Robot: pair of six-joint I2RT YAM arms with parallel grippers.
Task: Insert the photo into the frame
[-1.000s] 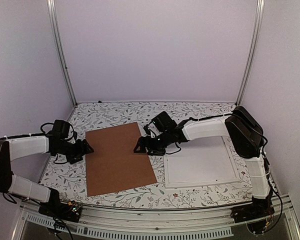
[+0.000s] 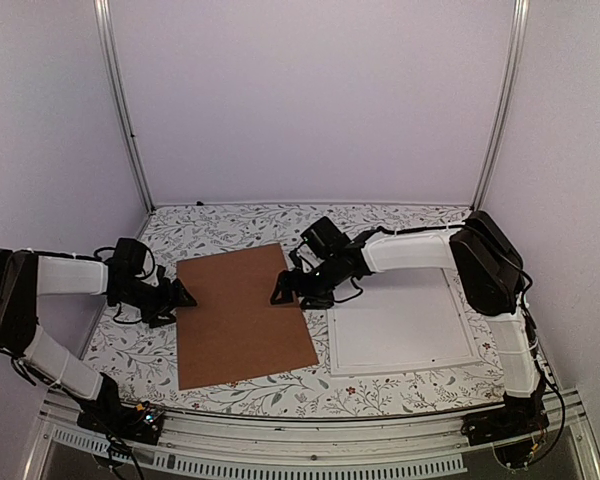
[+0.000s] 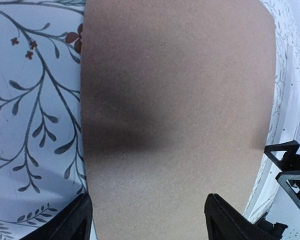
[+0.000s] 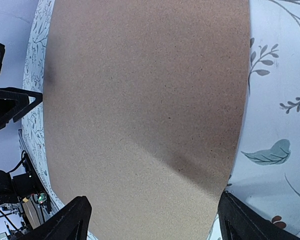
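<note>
A brown square board (image 2: pixel 240 330) lies on the floral mat, seen in all views. My left gripper (image 2: pixel 170 305) is at its left edge; in the left wrist view its fingers (image 3: pixel 75 220) stand apart, one right at that edge. My right gripper (image 2: pixel 300 295) is at the board's right edge, fingers apart, with a fingertip against the edge in the right wrist view. A white frame (image 2: pixel 400 340) lies to the right, partly under the right arm.
Floral mat (image 2: pixel 210 225) shows free behind and in front of the board. Pale walls enclose the back and both sides; a metal rail runs along the front.
The board has shifted slightly right, toward the white frame. My left gripper has moved right with its edge, and my right gripper has moved slightly right.
</note>
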